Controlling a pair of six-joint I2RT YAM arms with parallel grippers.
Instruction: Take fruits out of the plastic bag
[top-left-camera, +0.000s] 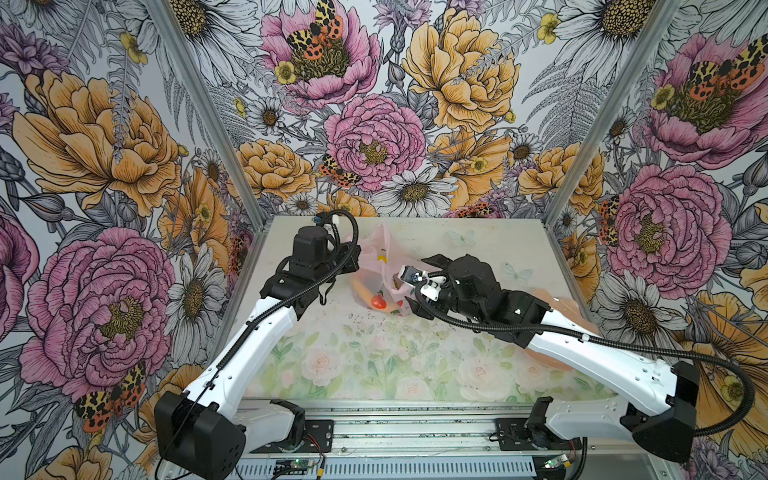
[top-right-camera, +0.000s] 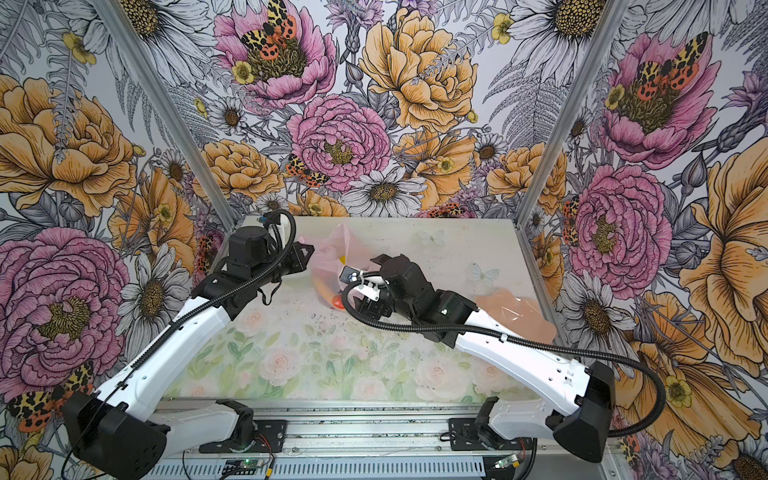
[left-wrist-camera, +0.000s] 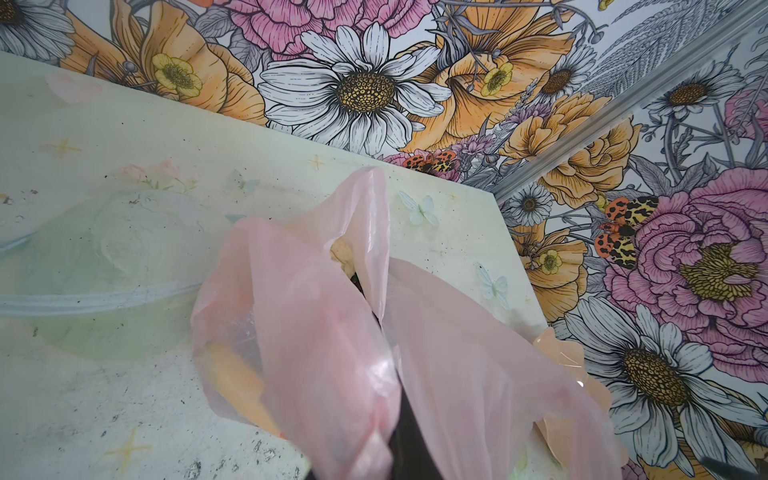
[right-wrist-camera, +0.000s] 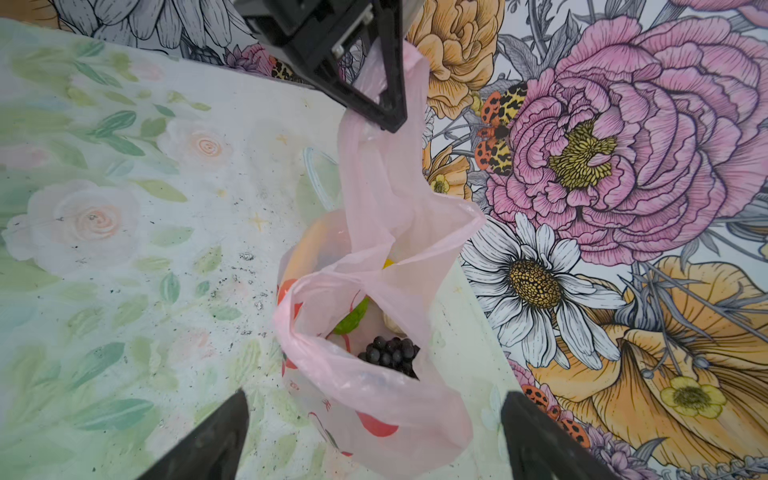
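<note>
The thin pink plastic bag (right-wrist-camera: 376, 288) stands on the table, its mouth facing my right gripper. Through the opening I see a bunch of dark berries (right-wrist-camera: 390, 353), something green (right-wrist-camera: 352, 316) and a bit of yellow (right-wrist-camera: 388, 262). A long orange-yellow shape (right-wrist-camera: 308, 252) shows through the bag's side. A red round patch (top-left-camera: 378, 301) is low on its front; I cannot tell fruit from print. My left gripper is shut on the bag's upper edge, pulling it upward. Close in front of the mouth, my right gripper is open and empty, fingers wide apart.
A peach-coloured scalloped dish (top-right-camera: 516, 312) lies at the table's right side, partly behind the right arm. The flower-printed front of the table (top-left-camera: 384, 360) is clear. Patterned walls close off the back and sides.
</note>
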